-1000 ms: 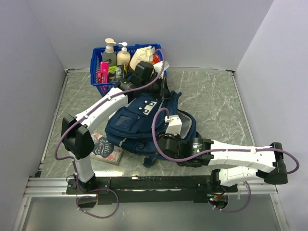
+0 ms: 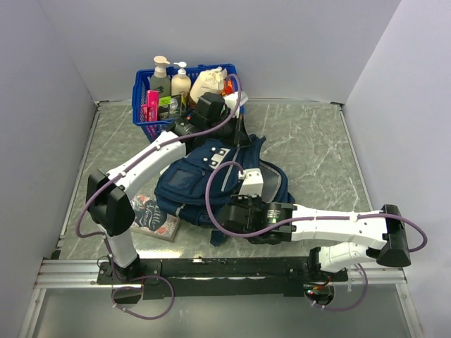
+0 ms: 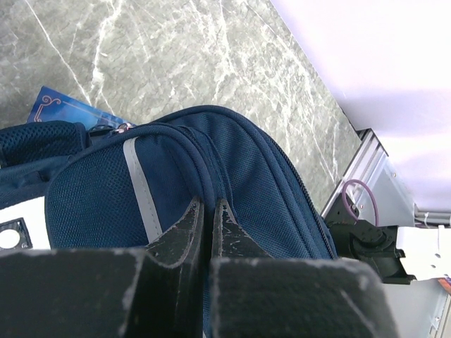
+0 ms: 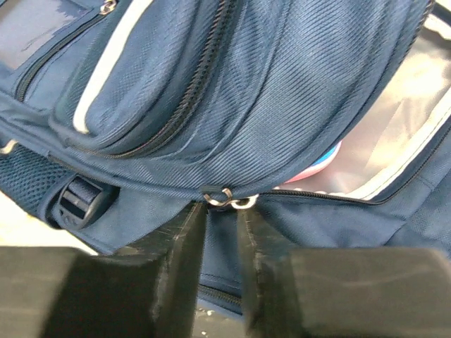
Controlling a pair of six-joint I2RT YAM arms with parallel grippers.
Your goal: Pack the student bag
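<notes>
The navy backpack lies on the marble table, partly unzipped, its pale lining showing. My left gripper is shut on the bag's fabric edge at the far side. My right gripper is at the near-right side, fingers a little apart, their tips at the zipper pulls below the front flap; whether they touch is unclear. A pink-and-blue item shows inside the opening.
A blue basket with bottles, pink item and pouch stands behind the bag. A printed book lies at the left. The right of the table is clear.
The right arm has shifted slightly left along the bag's near side. The left gripper has stayed nearly in place, moving very slightly.
</notes>
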